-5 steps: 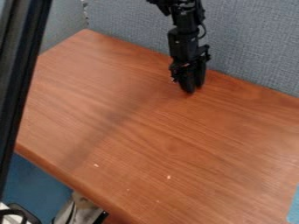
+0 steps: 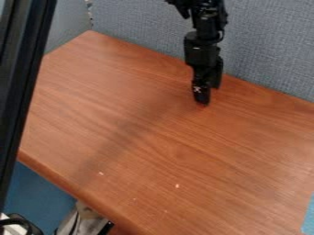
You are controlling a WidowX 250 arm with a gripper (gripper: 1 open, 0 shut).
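My black gripper [image 2: 207,88] hangs from the top of the view, low over the back of the wooden desk [image 2: 147,156], close to the grey fabric panel. It is seen side-on, so the space between its fingers is hard to make out; I see no object held.
The desk top is clear apart from small pale specks. A grey fabric panel [image 2: 270,46] runs along the back. A black post [image 2: 18,73] stands at the left edge of the view, and cables lie below the desk's front left edge.
The gripper has turned from a wider view about a second ago to a narrower side view, and it has shifted slightly right.
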